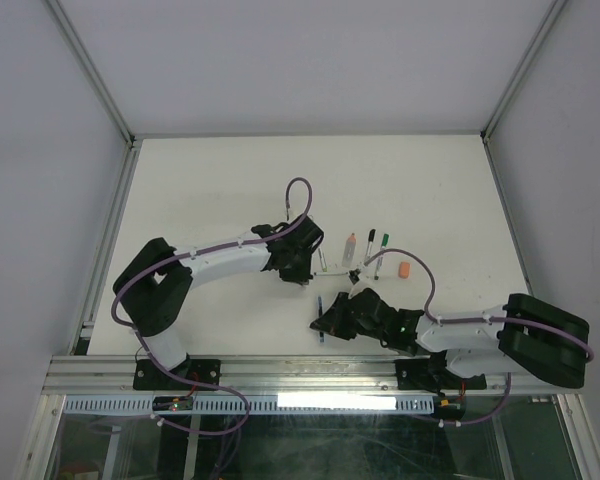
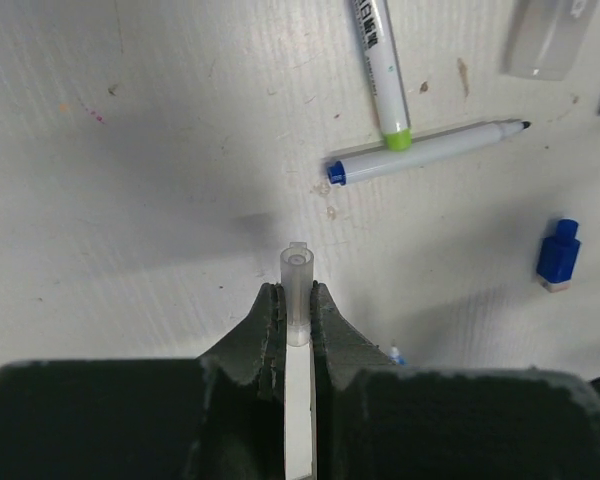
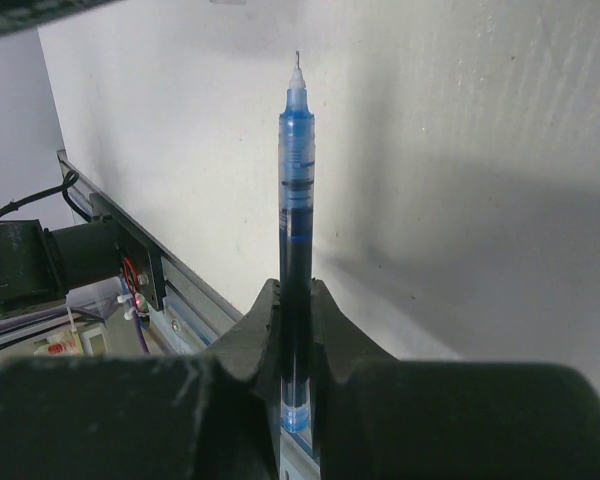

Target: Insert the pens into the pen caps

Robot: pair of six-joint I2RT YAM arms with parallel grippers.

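Note:
My left gripper holds a clear, narrow pen cap point(image 2: 296, 270) upright between its fingertips, over the bare table, left of the loose markers. My right gripper is shut on a blue pen point(image 3: 296, 170), its pale tip and needle point exposed at the front. In the top view that pen point(image 1: 320, 312) hangs low at the front centre, a short way below the left gripper point(image 1: 304, 279). The pen tip and the cap are apart.
A white marker with green end point(image 2: 378, 60), a white pen with blue end point(image 2: 430, 152), a clear bottle point(image 2: 545, 35) and a blue cap piece point(image 2: 558, 255) lie right of the left gripper. Dark and green markers point(image 1: 370, 240) and an orange block point(image 1: 404, 270) sit farther right.

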